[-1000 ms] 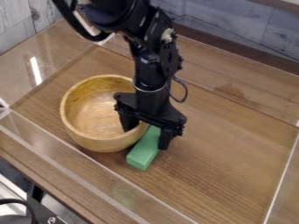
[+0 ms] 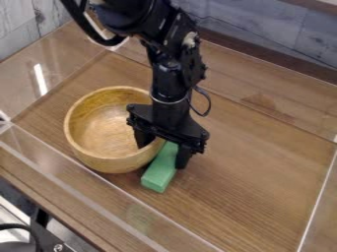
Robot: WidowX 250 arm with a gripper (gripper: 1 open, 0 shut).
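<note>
A black robot arm reaches down from the top, its gripper (image 2: 168, 138) low over the green object (image 2: 158, 175), an elongated block lying on the wooden surface just right of a tan bowl (image 2: 93, 108). The fingers hide the upper end of the green object; whether they are closed on it cannot be made out.
The wooden table (image 2: 257, 148) is clear to the right and at the back. A white and grey wall edge runs along the back, and dark cables lie off the table's lower left edge.
</note>
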